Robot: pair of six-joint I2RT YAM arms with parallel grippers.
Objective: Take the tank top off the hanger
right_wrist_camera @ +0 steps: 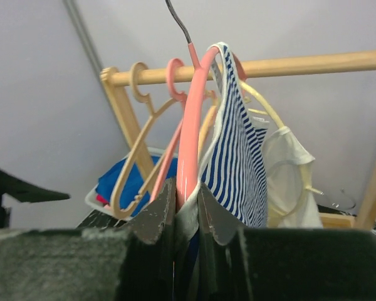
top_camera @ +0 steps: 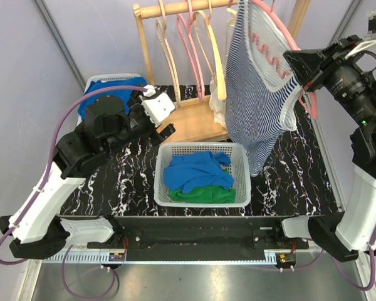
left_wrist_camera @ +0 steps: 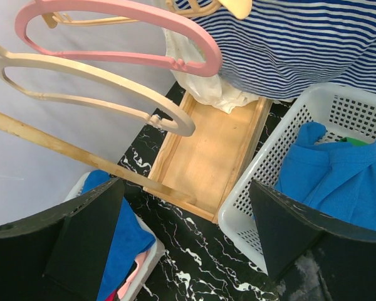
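Note:
A blue-and-white striped tank top (top_camera: 250,106) hangs on a pink hanger (right_wrist_camera: 190,135) at the upper right of the top view. My right gripper is shut on the hanger's near end together with the tank top's white edging. The hanger's metal hook (right_wrist_camera: 177,19) points up in front of the rail; its tip is cut off in the right wrist view. On the left, my left gripper (top_camera: 167,120) stands open and empty, beside the rack and away from the tank top. Part of the striped cloth (left_wrist_camera: 301,44) shows at the top of its wrist view.
A wooden rack (top_camera: 140,47) carries several empty hangers and a white garment (right_wrist_camera: 288,169). In front stands a white basket (top_camera: 160,182) holding blue and green cloths. Another basket with blue cloth (top_camera: 106,88) sits behind the left arm. Table space right of the front basket is clear.

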